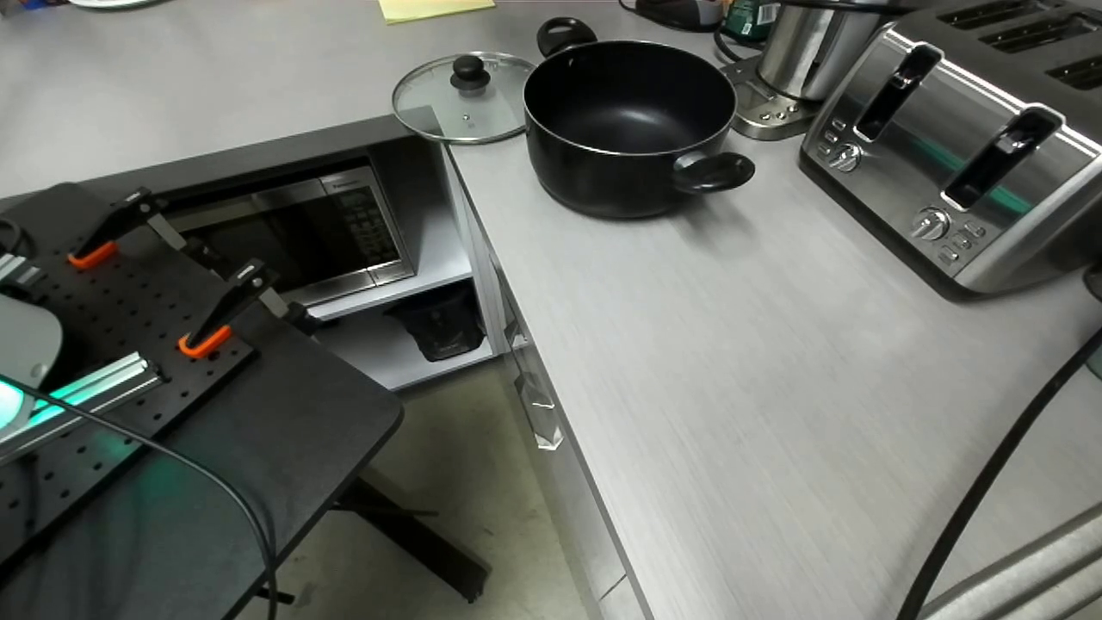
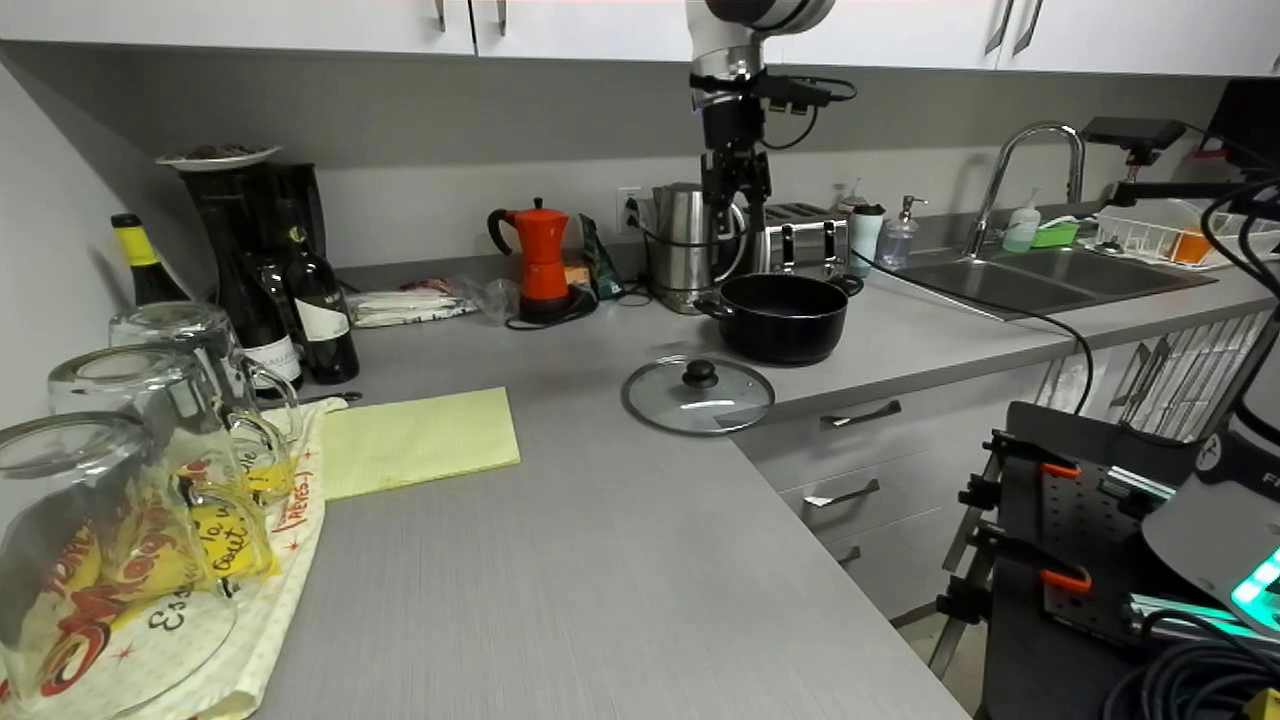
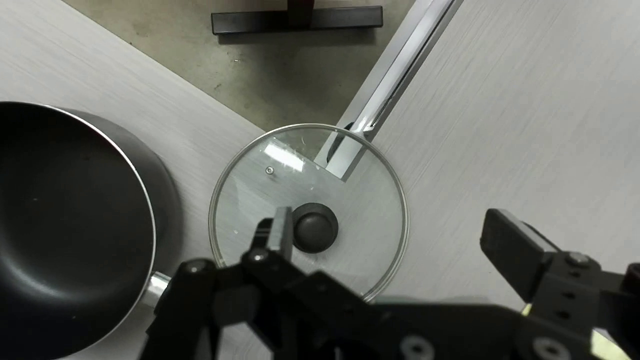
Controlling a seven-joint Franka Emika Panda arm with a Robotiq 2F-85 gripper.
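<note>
A black two-handled pot (image 1: 630,165) stands uncovered and empty on the grey counter. Beside it lies a round glass lid (image 1: 439,102) with a black knob (image 1: 469,72), knob up, its edge reaching over the counter's inner corner. In the wrist view the knob (image 3: 315,228) shows near the left finger of my gripper, the fingers spread wide with nothing held. The pot (image 3: 66,228) is at the left there. Exterior view 2 has the gripper (image 2: 735,228) hanging down above the counter, farther back than the lid (image 2: 699,395). Exterior view 1 does not show the gripper.
A steel toaster (image 1: 961,145) and a kettle (image 2: 684,246) stand near the pot. A red moka pot (image 2: 543,258), bottles and glass mugs (image 2: 132,480) are farther left in exterior view 2. Free counter lies in front of the toaster.
</note>
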